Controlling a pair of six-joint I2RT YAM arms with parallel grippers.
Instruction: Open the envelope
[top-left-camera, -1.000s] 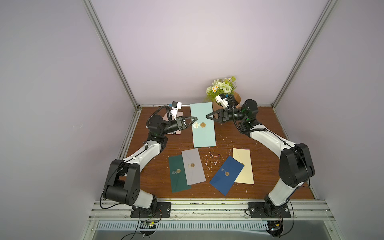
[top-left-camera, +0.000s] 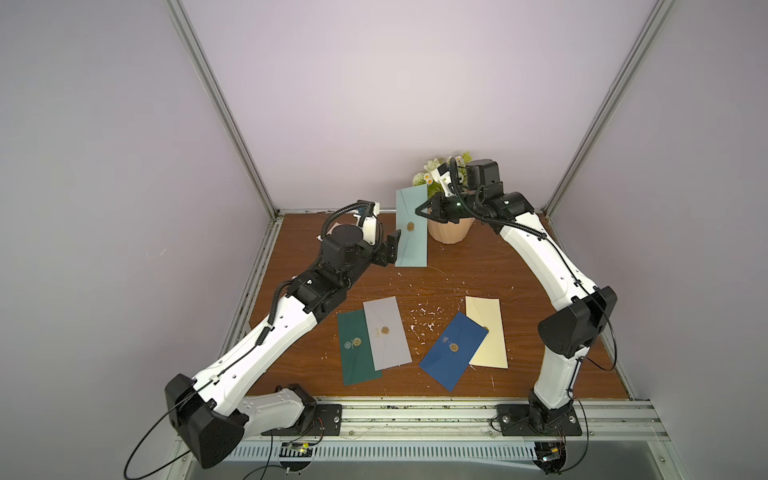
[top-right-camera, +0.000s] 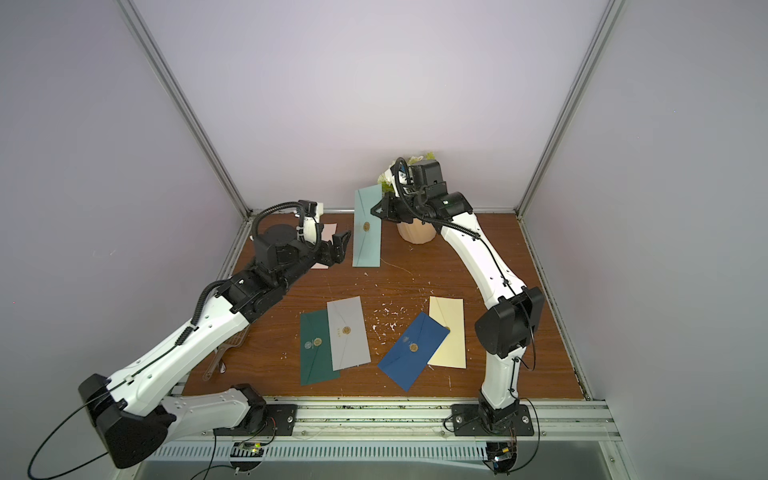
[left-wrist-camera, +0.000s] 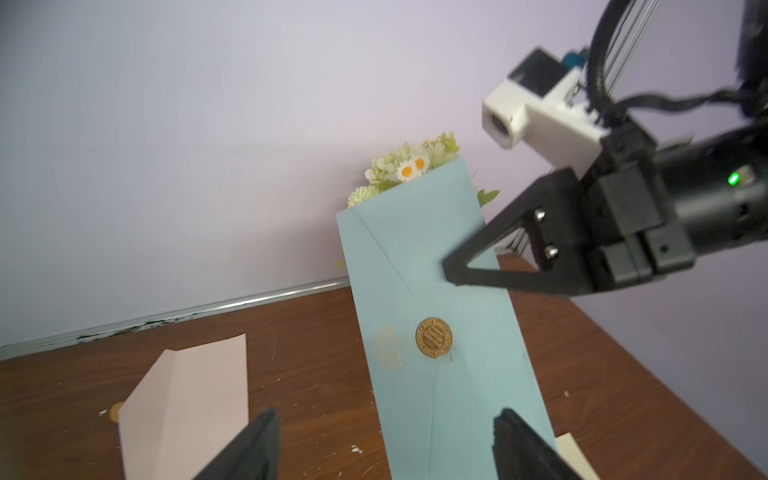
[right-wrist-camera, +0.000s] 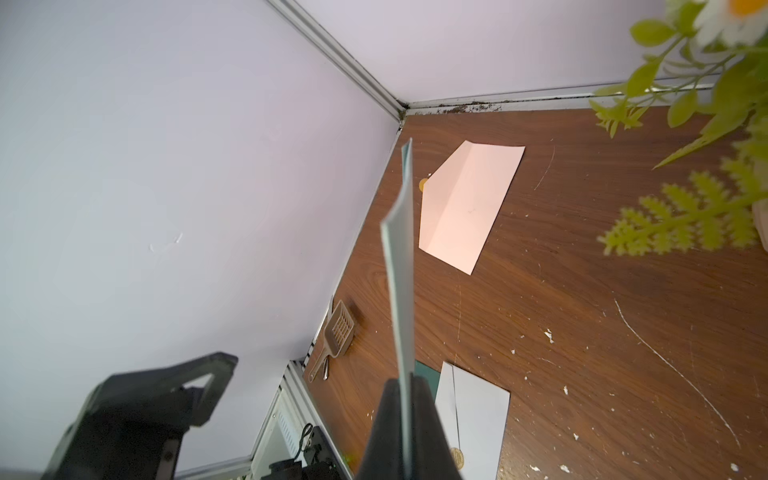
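Held upright above the table, the light blue envelope (left-wrist-camera: 400, 240) shows its flap side in the left wrist view, with a round gold seal (left-wrist-camera: 433, 337) on the flap lying flat. My right gripper (top-left-camera: 418, 211) is shut on the envelope's right edge, high up. Edge-on in the right wrist view, the envelope (right-wrist-camera: 401, 304) stands between the pinched fingers. My left gripper (top-left-camera: 395, 240) is open just left of the envelope. Its two fingers (left-wrist-camera: 254, 449) stand wide apart in the left wrist view, with nothing gripped.
A flower pot (top-left-camera: 450, 231) stands behind the right gripper. A pink opened envelope (right-wrist-camera: 472, 208) lies back left. Green (top-left-camera: 357, 352), grey (top-left-camera: 387, 320), blue (top-left-camera: 456, 348) and cream (top-left-camera: 492, 344) envelopes lie in front. Paper scraps dot the middle.
The left gripper has opened, turned and now stands just off the envelope's left side. My right gripper has raised the envelope and turned it so that it looks narrower from above.
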